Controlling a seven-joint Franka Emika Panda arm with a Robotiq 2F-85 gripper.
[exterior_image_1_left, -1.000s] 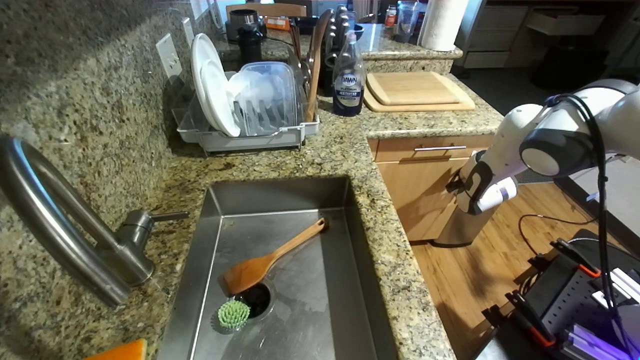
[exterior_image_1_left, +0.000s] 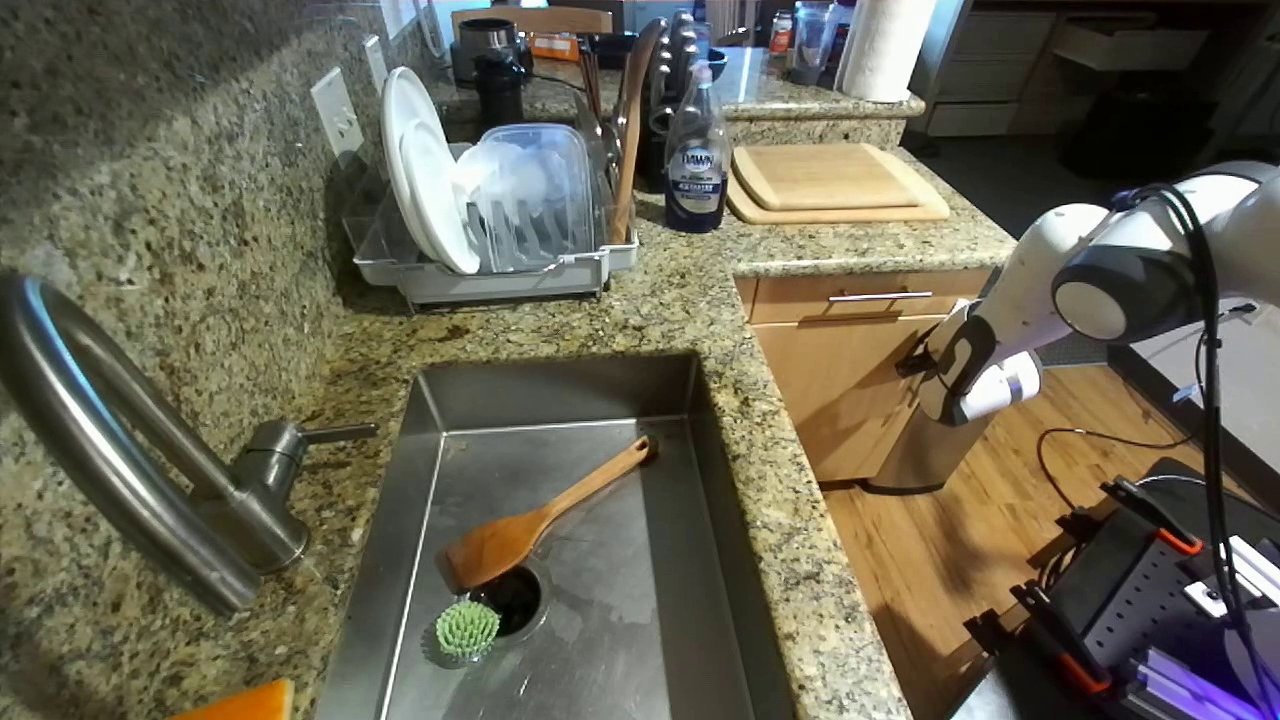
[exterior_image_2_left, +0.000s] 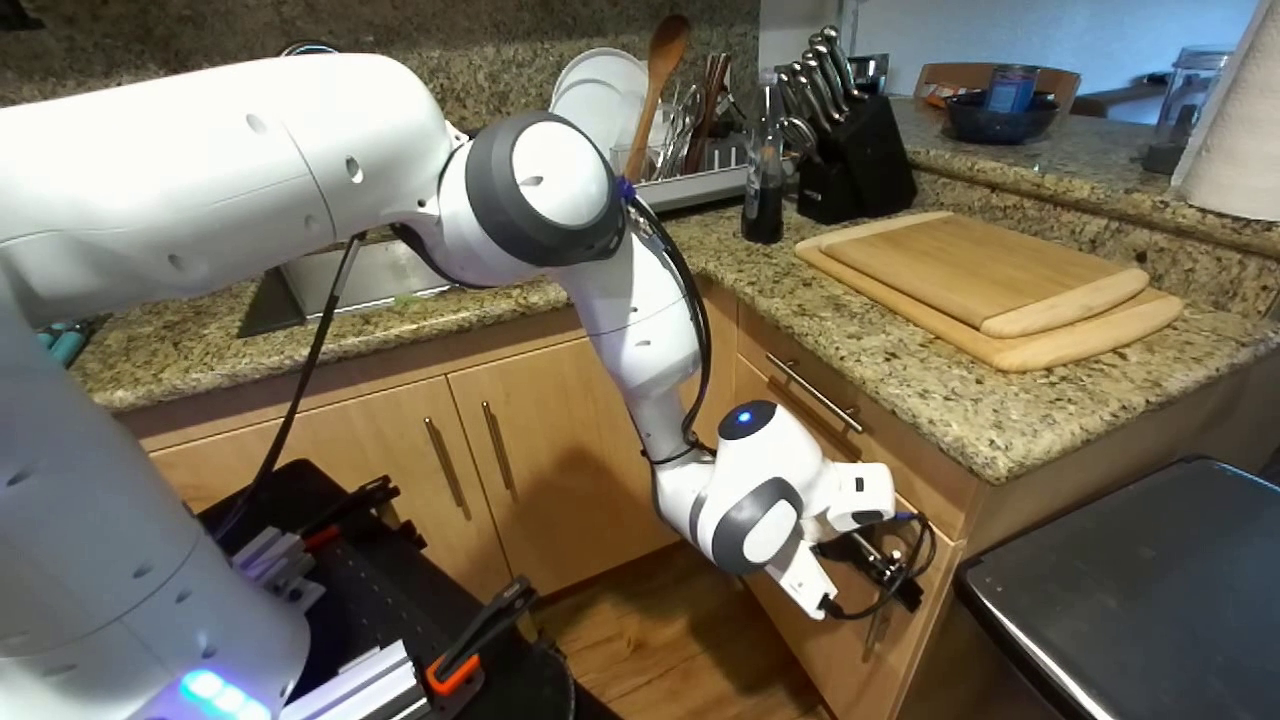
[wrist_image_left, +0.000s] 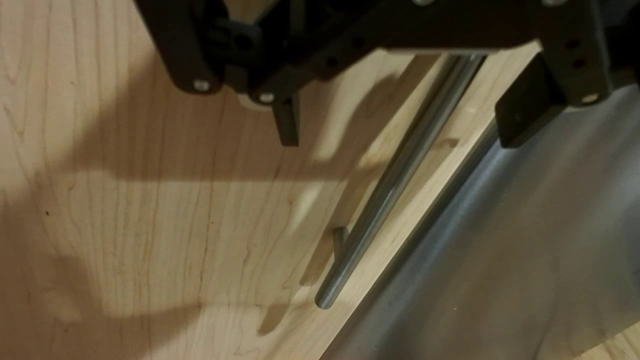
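Note:
My gripper stands open in the wrist view, its two dark fingers (wrist_image_left: 288, 123) wide apart. A round metal bar handle (wrist_image_left: 384, 201) on the pale wood cabinet door (wrist_image_left: 198, 240) runs slantwise, its upper part seen between the fingers. No contact shows, and how far the handle lies from the fingertips I cannot tell. In exterior view 2 the gripper (exterior_image_2_left: 885, 564) is close to the cabinet front below the drawer handle (exterior_image_2_left: 813, 394). The arm's wrist hides much of it in exterior view 1.
A metal bin (wrist_image_left: 510, 252) stands close beside the door; its dark lid (exterior_image_2_left: 1140, 576) shows in exterior view 2. Above the cabinet, the granite counter (exterior_image_2_left: 948, 408) juts out, bearing cutting boards (exterior_image_2_left: 996, 276). The sink (exterior_image_1_left: 600, 576) holds a wooden spatula (exterior_image_1_left: 504, 540) and a green brush (exterior_image_1_left: 467, 628).
In exterior view 1 my arm and its wrist have shifted slightly right. The items on the counter and in the sink have not moved.

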